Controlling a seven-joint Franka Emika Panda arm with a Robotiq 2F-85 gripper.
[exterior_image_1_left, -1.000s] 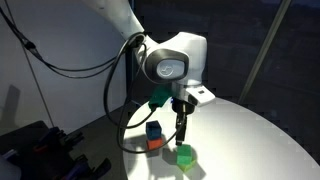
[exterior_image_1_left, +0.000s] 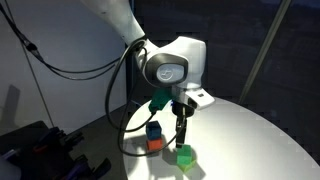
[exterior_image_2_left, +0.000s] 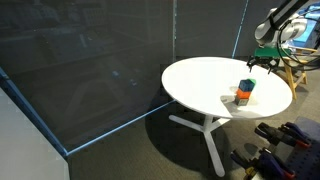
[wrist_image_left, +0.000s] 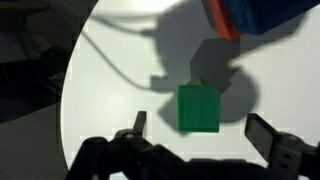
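Note:
A green block (wrist_image_left: 198, 108) rests on the white table between the spread fingers of my gripper in the wrist view, with clear space on both sides. The fingers stand open and hold nothing. In exterior view 1 the gripper (exterior_image_1_left: 181, 128) hangs above and just behind the same green block (exterior_image_1_left: 185, 156). To the block's left, a dark blue block (exterior_image_1_left: 153, 129) sits on an orange-red block (exterior_image_1_left: 154, 145). This stack's blue block (wrist_image_left: 272, 12) is cut off by the wrist view's top right edge.
The round white table (exterior_image_2_left: 190, 80) has wide bare areas away from the blocks. A loop of cable (exterior_image_1_left: 112, 105) hangs from the arm, left of the stack in exterior view 1. The table edge curves past on the wrist view's left.

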